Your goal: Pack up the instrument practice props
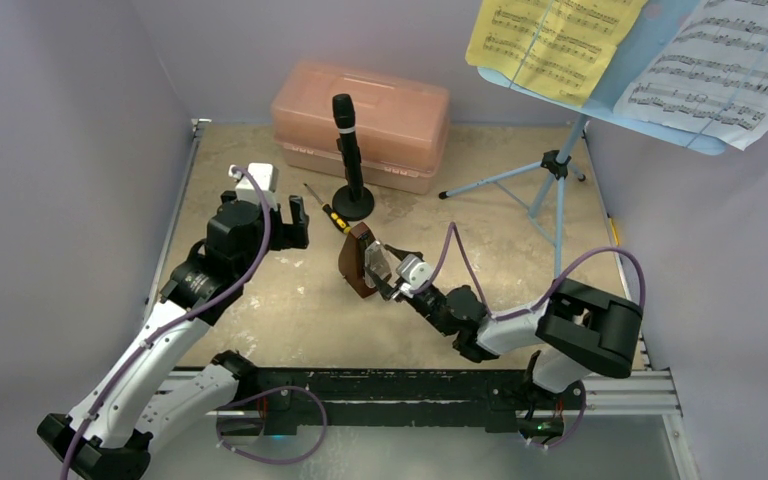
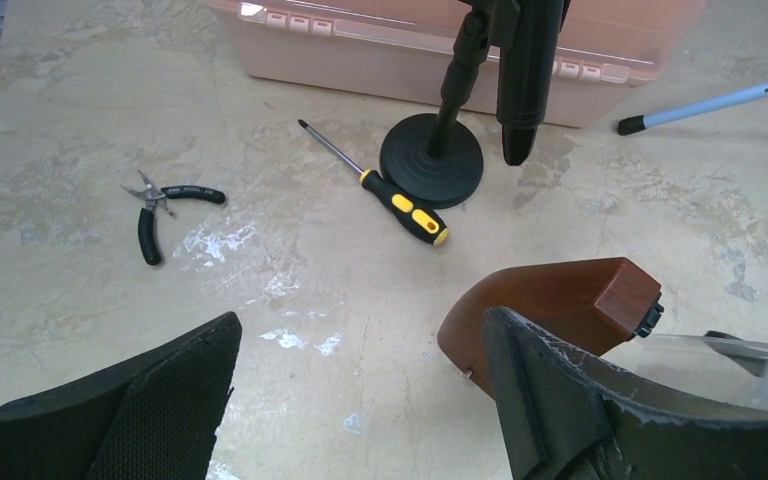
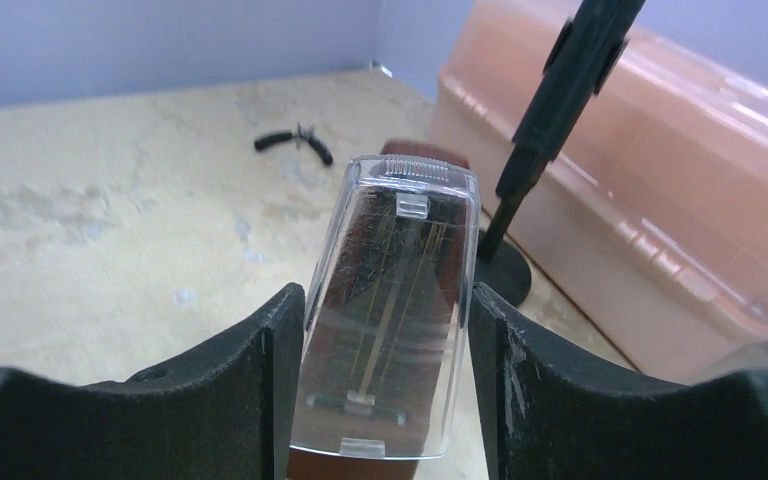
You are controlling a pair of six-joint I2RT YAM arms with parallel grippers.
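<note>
A brown wooden metronome (image 1: 353,258) stands mid-table, its body partly behind a finger in the left wrist view. Between the fingers of my right gripper is a clear plastic cover (image 3: 385,330), held upright at the metronome's open front; whether it is seated there I cannot tell. My left gripper is open and empty, over the table left of the metronome. Past its fingers lie spread pliers (image 2: 150,208) with black handles and a black-and-yellow screwdriver (image 2: 405,212). The screwdriver's handle touches the round base of the microphone stand (image 2: 410,160).
A translucent pink case (image 1: 360,115), lid down, sits at the back behind the microphone (image 1: 348,140). On the right, a blue music stand (image 1: 558,185) spreads its legs and carries sheet music (image 1: 720,75). The front of the table is bare.
</note>
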